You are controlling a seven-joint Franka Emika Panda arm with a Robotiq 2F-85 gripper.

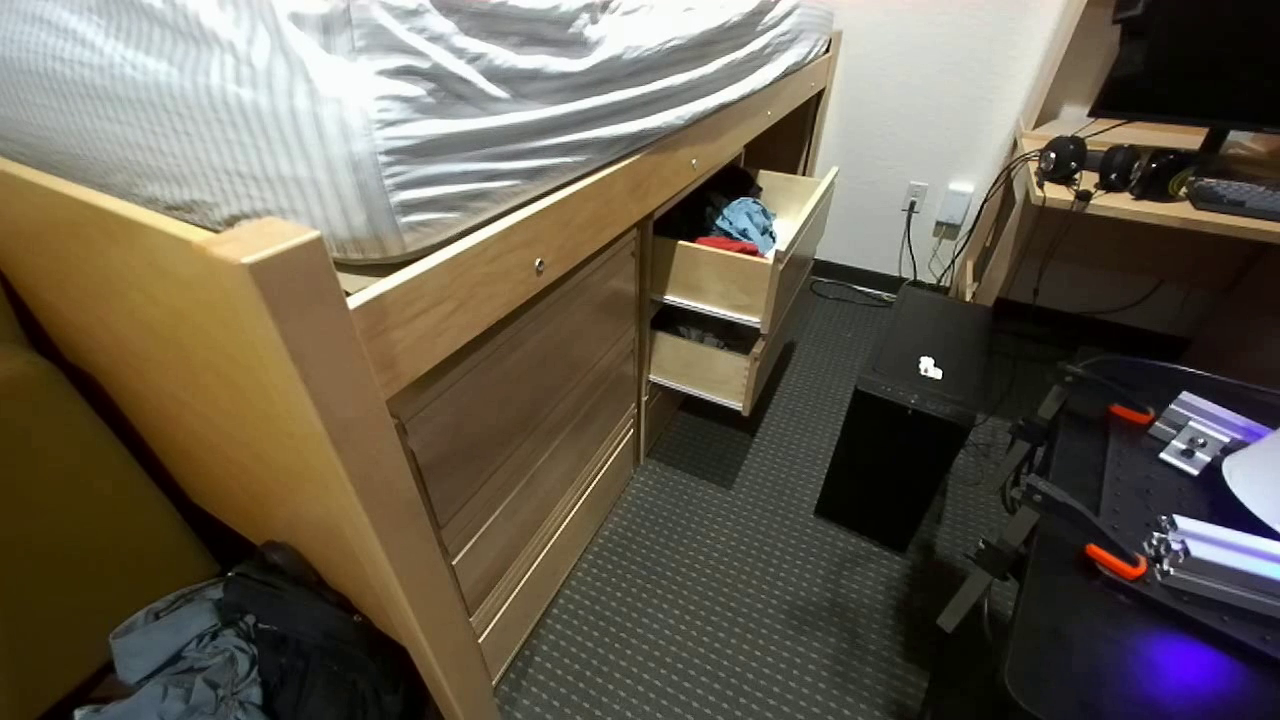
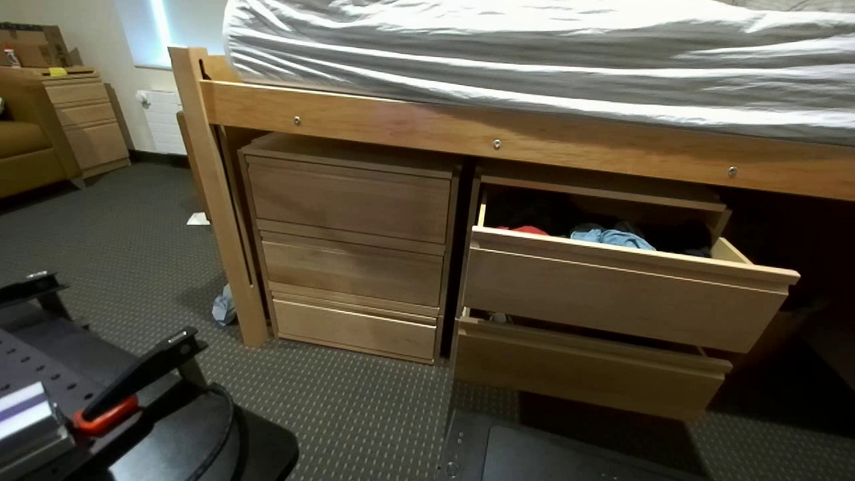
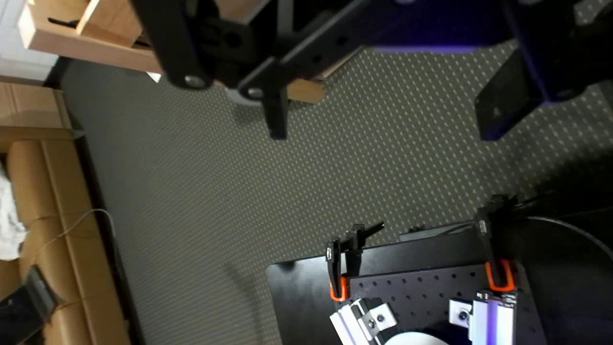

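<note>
In the wrist view my gripper is open, its two dark fingers far apart with only patterned carpet (image 3: 373,172) showing beyond them. Neither exterior view has the gripper in it. Under the bed, a wooden upper drawer (image 2: 617,292) is pulled out, with a light blue cloth (image 2: 613,237), a red cloth (image 2: 525,230) and dark clothing inside. Below it, the lower drawer (image 2: 585,369) is also pulled out, by less. Its contents are mostly hidden. The left-hand dresser (image 2: 353,200) has its drawers closed.
A black computer tower (image 1: 894,444) stands on the floor near the open drawers. At right, the black robot table (image 1: 1080,648) carries orange-handled clamps (image 1: 1118,560) and metal rails. Clothes (image 1: 198,654) lie by the bed's end. Carpet between bed and table is clear.
</note>
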